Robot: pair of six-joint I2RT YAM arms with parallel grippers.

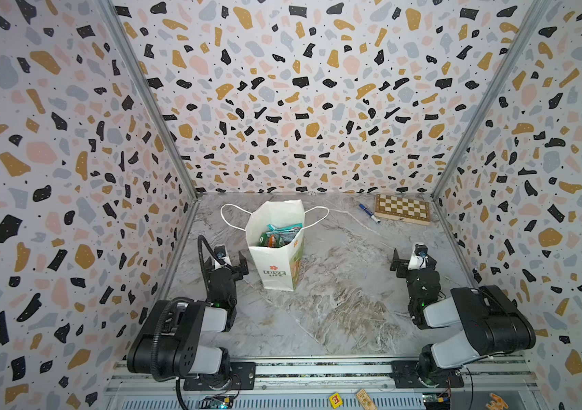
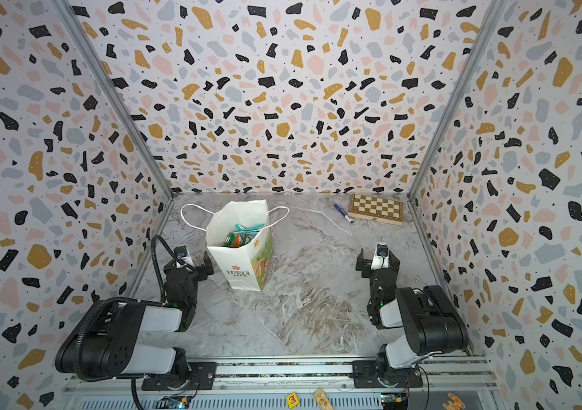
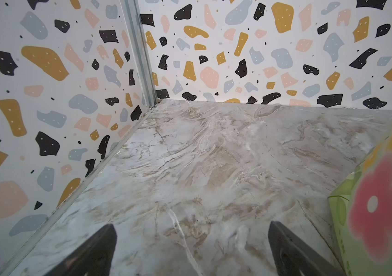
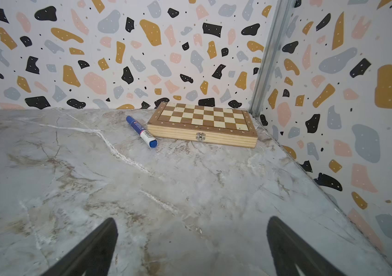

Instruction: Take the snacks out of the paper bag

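A white paper bag (image 1: 273,266) with two rope handles stands upright on the left half of the table, its mouth open. Inside it, near the top, lie snacks (image 1: 278,237) in teal, green and orange wrappers; how deep they go is hidden. Just left of the bag, my left gripper (image 1: 226,258) is open and empty, with the bag's flowered side (image 3: 380,202) at the right edge of the left wrist view. Far to the right of the bag, my right gripper (image 1: 414,258) stands open over bare table, nothing between its fingers.
At the back right lies a wooden chessboard box (image 4: 200,122), with a blue and white marker (image 4: 141,131) beside it on its left. Patterned walls close in the back and sides. Clear marble table (image 1: 345,294) spreads between the bag and my right arm.
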